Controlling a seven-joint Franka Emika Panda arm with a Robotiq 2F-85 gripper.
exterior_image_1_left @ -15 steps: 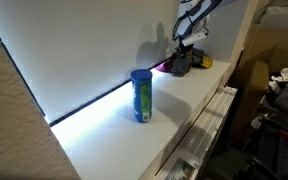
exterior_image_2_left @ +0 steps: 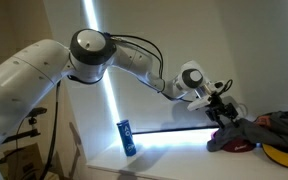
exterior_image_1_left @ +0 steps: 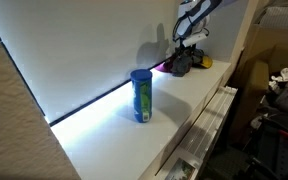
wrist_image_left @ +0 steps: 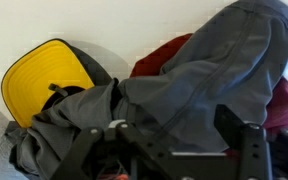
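A dark grey cloth (wrist_image_left: pixel 189 85) lies bunched over a dark red item (wrist_image_left: pixel 162 55) and beside a yellow item (wrist_image_left: pixel 46 80) in the wrist view. My gripper reaches in from the bottom of that view, its dark fingers (wrist_image_left: pixel 114 140) spread apart. Grey cloth shows between and beyond them; whether they touch it I cannot tell. Exterior view 2 has the gripper (exterior_image_2_left: pixel 222 108) pointing down at the left end of the grey cloth (exterior_image_2_left: pixel 269 130). From exterior view 1 the gripper (exterior_image_1_left: pixel 187 45) appears small over the pile at the shelf's far end.
A blue canister (exterior_image_1_left: pixel 142 95) stands upright on the white shelf (exterior_image_1_left: pixel 114 145), well away from the pile. The shelf between them is clear. A light wall (exterior_image_1_left: pixel 84 45) runs along the back, and a white radiator lies below the front edge.
The canister and shelf look the same.
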